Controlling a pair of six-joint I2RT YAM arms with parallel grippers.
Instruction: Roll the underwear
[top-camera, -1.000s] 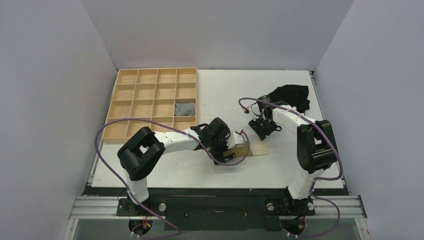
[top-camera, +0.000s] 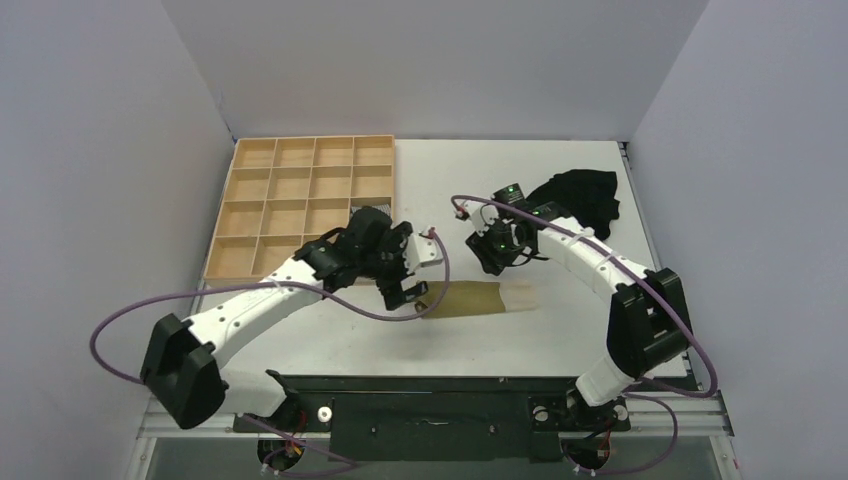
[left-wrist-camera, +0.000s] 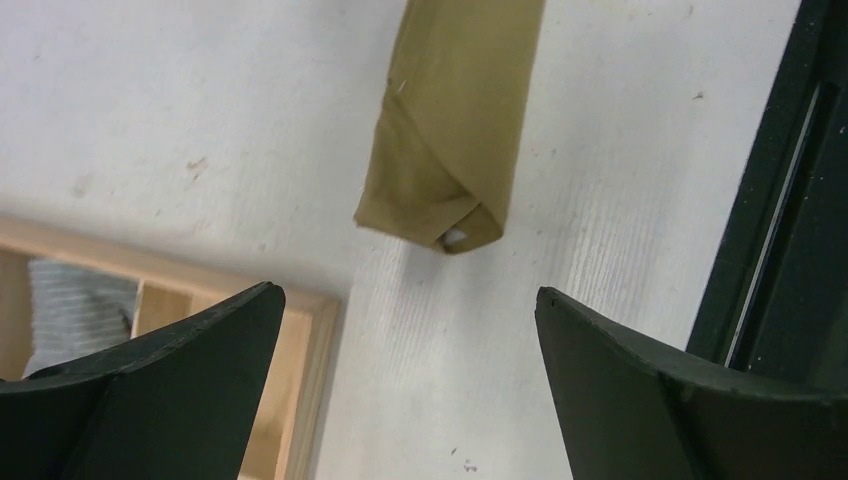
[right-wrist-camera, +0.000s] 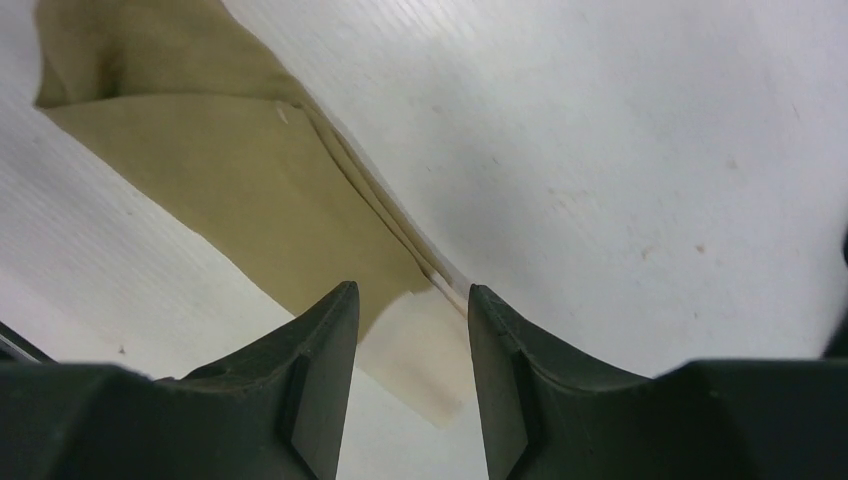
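The olive underwear (top-camera: 465, 300) lies on the white table as a long folded strip, with a paler cream part (top-camera: 518, 296) at its right end. Its left end (left-wrist-camera: 430, 200) has folded corners. My left gripper hangs open above the table, just left of that end, nothing between its fingers. My right gripper is part open above the cloth's right half, fingertips over the olive and cream boundary in its wrist view, holding nothing visible.
A wooden compartment box (top-camera: 285, 186) stands at the back left, with grey striped cloth (left-wrist-camera: 80, 310) in one compartment. A black cloth (top-camera: 585, 190) lies at the back right. The table's front is clear.
My left arm has lifted and moved left, off the underwear, uncovering its left part. My right arm has shifted left over the table.
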